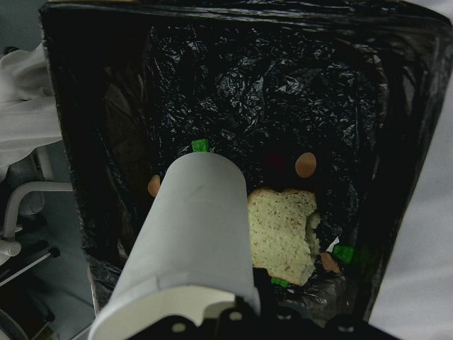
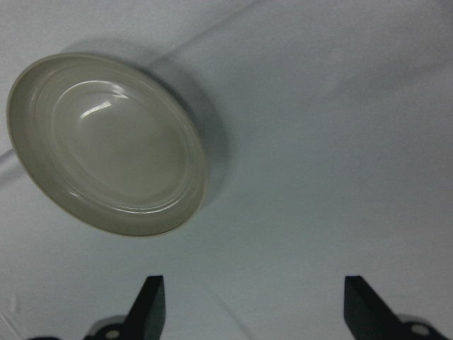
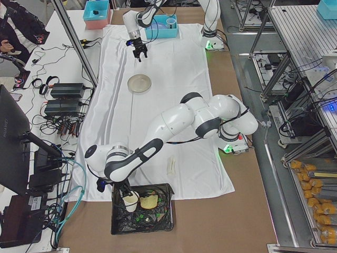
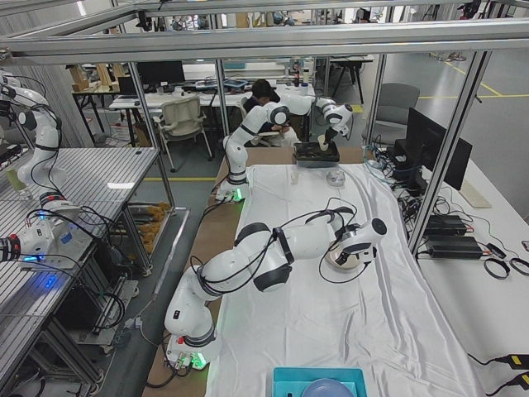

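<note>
A white paper cup hangs over the black lined bin, with my left gripper shut on it at the bottom of the left wrist view. In the bin lie bread, eggshell bits and green scraps. My right gripper is open with nothing between its fingers, above the white cloth beside a beige plate.
A crumpled silver item sits on the cloth near the bin, and a pale strip lies nearby. A blue box stands at the other table end. The cloth's middle is mostly clear.
</note>
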